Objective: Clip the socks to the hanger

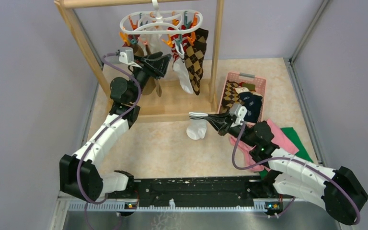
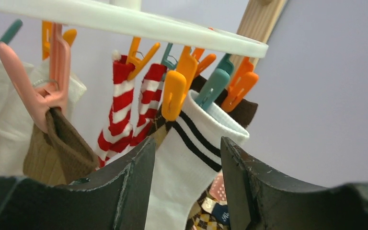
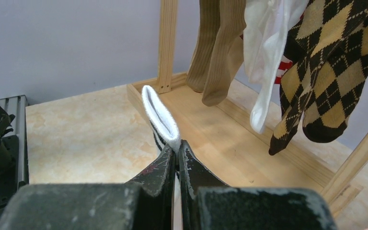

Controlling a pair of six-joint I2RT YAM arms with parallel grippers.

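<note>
The white hanger with coloured clips hangs from the wooden frame, several socks clipped to it. Below it, my left gripper is open; its fingers are empty in the left wrist view. Past its fingers there, a teal clip holds a white sock with black stripes. Out in front of the frame, my right gripper is shut on the cuff of another white striped sock, which dangles above the table.
A pink basket of socks stands at the right. Pink cloth and green cloth lie near the right arm. Brown socks and argyle socks hang low from the hanger. The table's front middle is clear.
</note>
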